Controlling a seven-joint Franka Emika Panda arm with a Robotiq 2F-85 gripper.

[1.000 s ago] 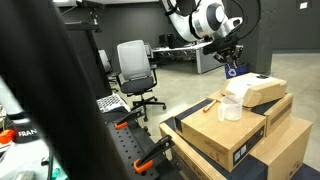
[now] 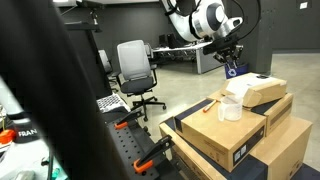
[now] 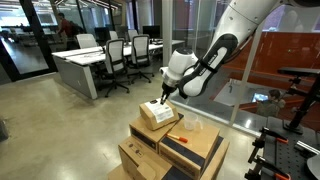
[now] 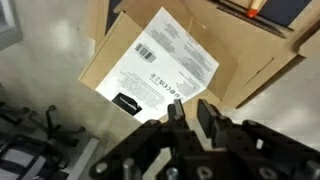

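Note:
My gripper stands open in the wrist view, its two dark fingers apart and nothing between them. Beneath it lies a small cardboard box (image 4: 230, 60) with a white printed label (image 4: 160, 65). In exterior view 1 the gripper hangs above this tan box (image 2: 258, 91), with a gap showing between them. An orange marker-like stick (image 2: 210, 104) rests on the larger brown box (image 2: 215, 127). Near it stands a whitish translucent container (image 2: 231, 106), which shows faintly in exterior view 2.
The brown boxes stand stacked, with a lower carton (image 2: 282, 150) beside them. Something blue (image 2: 235, 71) shows behind the small box. An office chair (image 2: 137, 70) stands farther back. Open floor (image 3: 60, 125) spreads left of the boxes in exterior view 2.

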